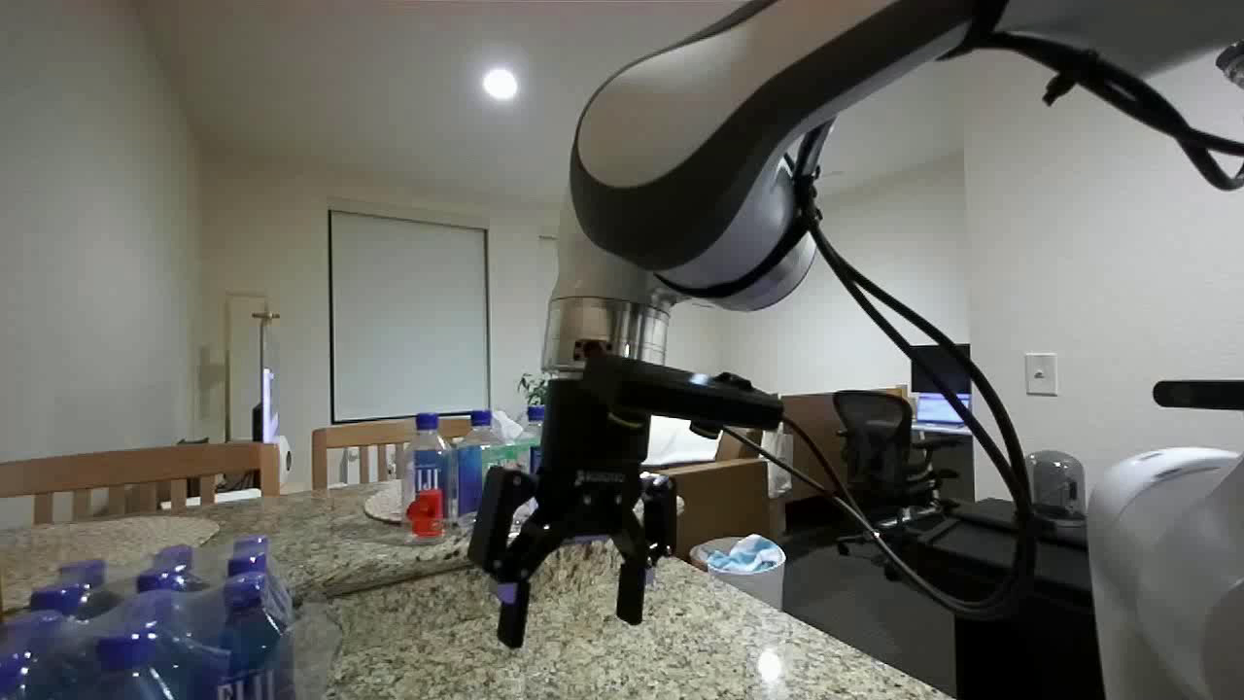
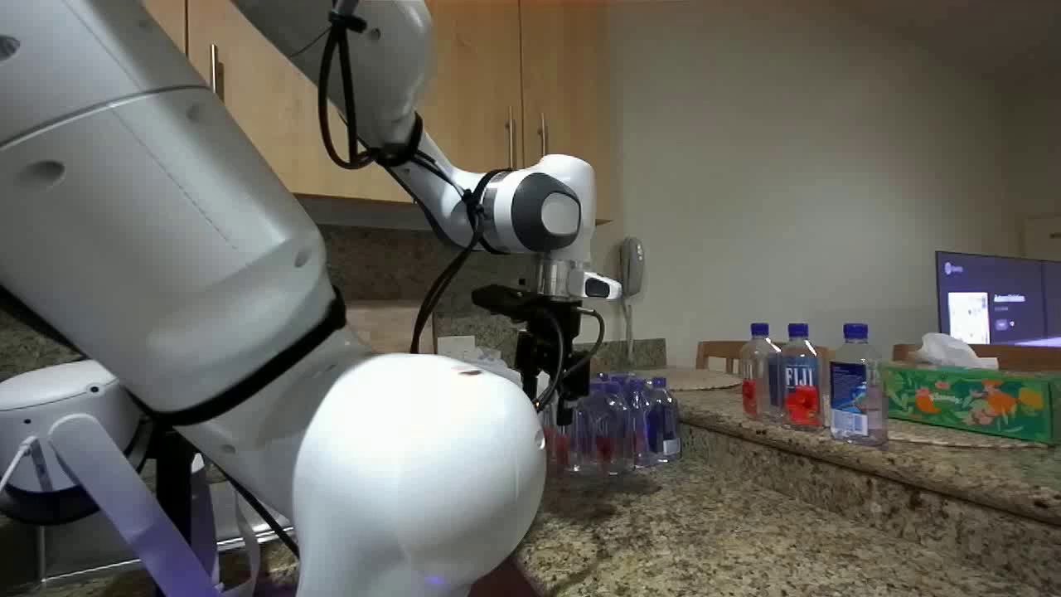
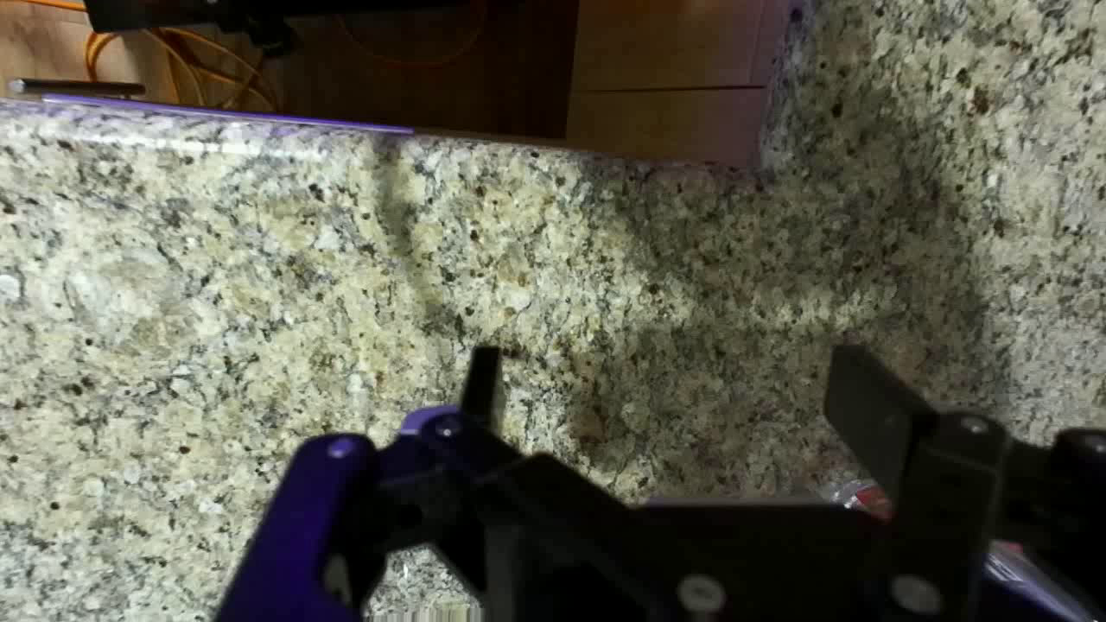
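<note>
My black gripper (image 1: 571, 612) hangs fingers-down above the granite counter (image 1: 466, 653), its two fingers spread wide. In the wrist view the same gripper has only bare, shadowed stone between its fingers. A pack of blue-capped water bottles (image 1: 163, 630) in clear wrap stands on the counter; exterior view 2 shows these bottles (image 2: 617, 423) just behind the gripper (image 2: 552, 403). A sliver of clear plastic with red (image 3: 871, 499) shows by the right finger, largely hidden by it.
On the raised ledge stand several single bottles (image 2: 861, 388) and a green tissue box (image 2: 975, 401). The counter's edge (image 3: 467, 140) drops to the floor. Open counter space lies in front of the bottle pack. A bin (image 1: 746, 568) stands beyond the counter.
</note>
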